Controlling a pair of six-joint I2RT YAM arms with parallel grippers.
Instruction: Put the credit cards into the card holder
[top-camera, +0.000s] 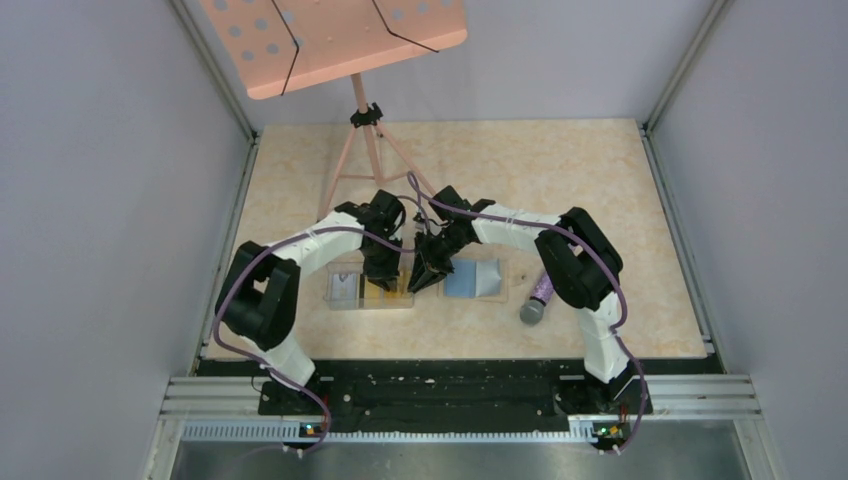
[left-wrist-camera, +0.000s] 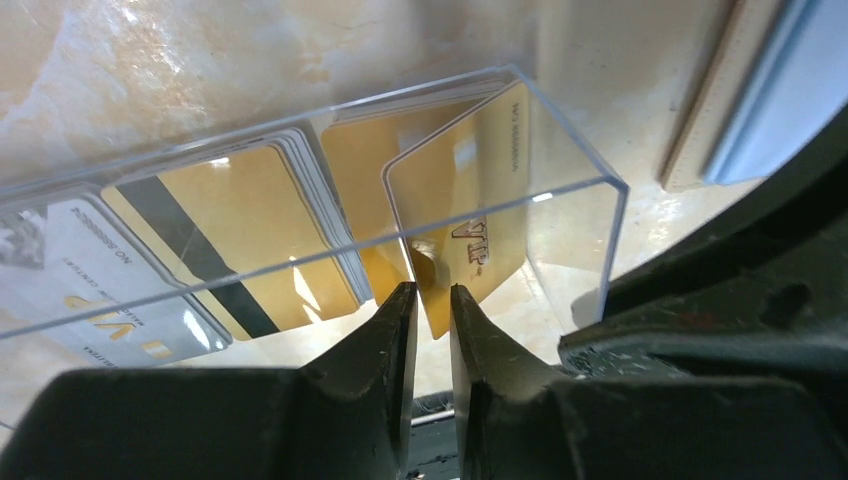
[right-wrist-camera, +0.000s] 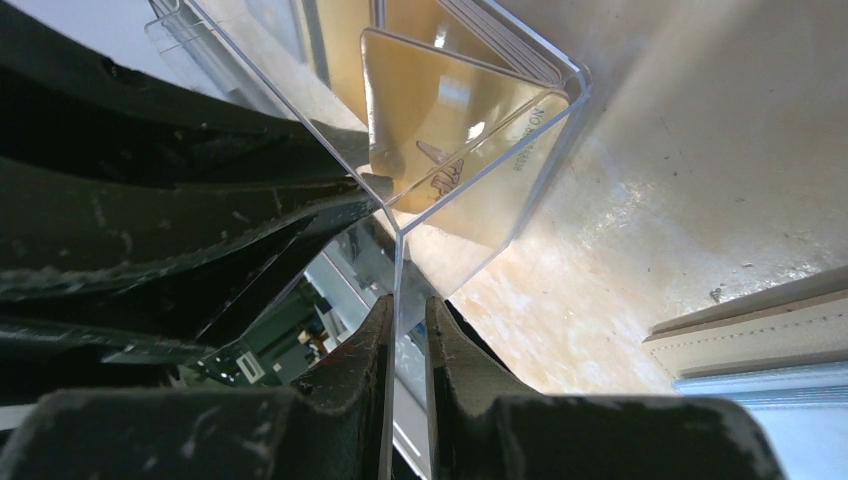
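Note:
A clear box (left-wrist-camera: 560, 195) holds the credit cards. In its right-hand end, one gold card (left-wrist-camera: 470, 200) leans at an angle against a gold stack (left-wrist-camera: 365, 160). My left gripper is at this card's near corner, with a narrow gap between its fingers; the corner shows in that gap, and I cannot tell whether the fingers touch it. My right gripper is shut on the box's clear wall at a corner. The beige card holder with blue inside (top-camera: 473, 279) lies open just right of the box.
More cards, a gold stack with a dark stripe (left-wrist-camera: 235, 235) and a silver stack (left-wrist-camera: 110, 280), fill the box's left side. A purple-handled object (top-camera: 537, 300) lies at the right. Behind stands a pink easel (top-camera: 362, 95). Both grippers are close together.

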